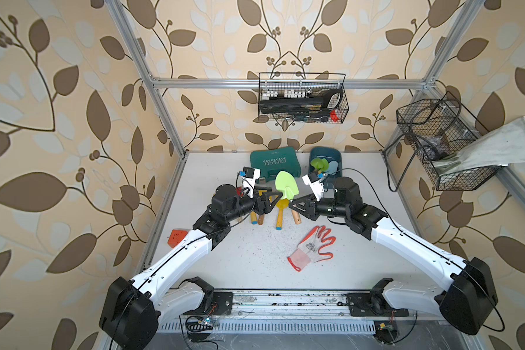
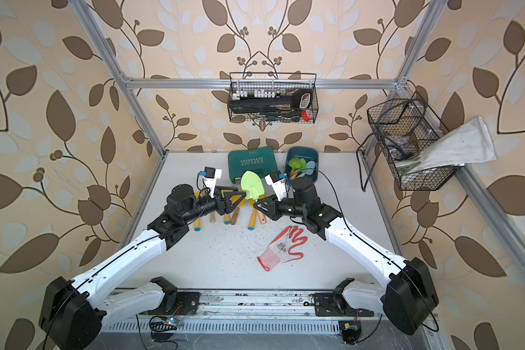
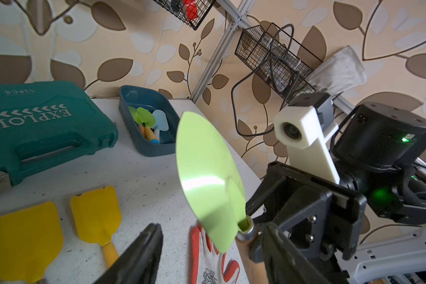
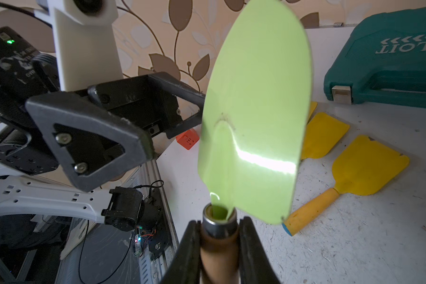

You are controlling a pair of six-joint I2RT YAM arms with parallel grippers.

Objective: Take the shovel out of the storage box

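Note:
A light green shovel (image 1: 286, 183) with a wooden handle stands upright above the table's middle. My right gripper is shut on its handle, just below the metal collar. My left gripper is open beside the blade (image 3: 203, 165), with nothing clearly between its fingers. The blue storage box (image 3: 149, 146) at the back right holds further green and light blue tools with wooden handles.
A green tool case (image 2: 250, 160) lies at the back. Several yellow spades (image 4: 364, 165) lie in the middle. A red-edged glove (image 1: 312, 248) lies in the front right; the table's front left is mostly clear.

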